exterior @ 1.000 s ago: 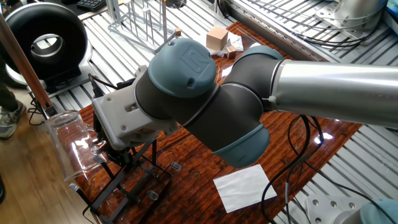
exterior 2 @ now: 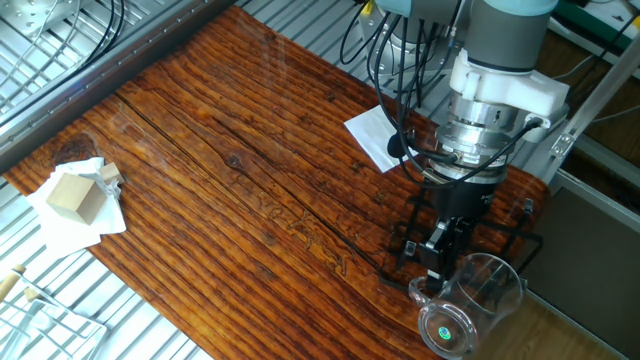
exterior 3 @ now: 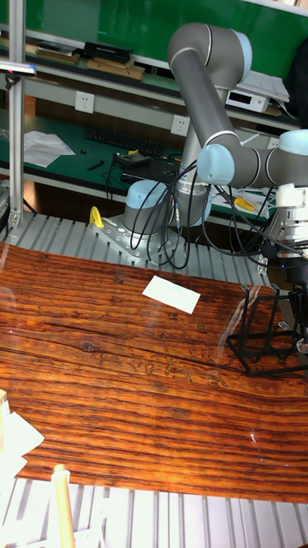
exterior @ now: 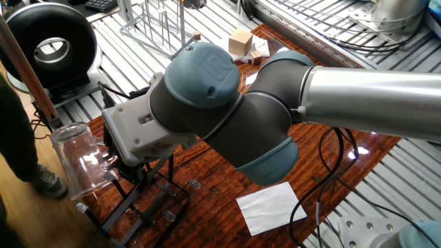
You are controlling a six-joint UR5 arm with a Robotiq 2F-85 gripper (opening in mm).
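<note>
A clear glass mug (exterior 2: 475, 300) with a green mark on its base is tilted at the table's edge, beside my gripper (exterior 2: 436, 262). Its handle (exterior 2: 418, 290) is on the side toward the black fingers, which overlap it in exterior view 2. Whether they close on the handle or only touch it cannot be made out. In exterior view 1 the mug (exterior: 81, 160) reaches past the table edge over the floor, and the arm hides the fingertips. A black wire rack (exterior: 141, 210) stands directly below and beside the gripper; whether the mug bears on it is unclear.
White paper (exterior 2: 376, 137) lies on the brown wooden table (exterior 2: 240, 170) near the arm's base. At the far end, wooden blocks (exterior 2: 77, 198) sit on white paper, with a metal wire rack (exterior: 155, 24) nearby. Loose cables hang beside the arm. The table's middle is clear.
The arm, mug and rack keep the same place. Only a person's legs and shoe at the left edge of exterior view 1 have shifted.
</note>
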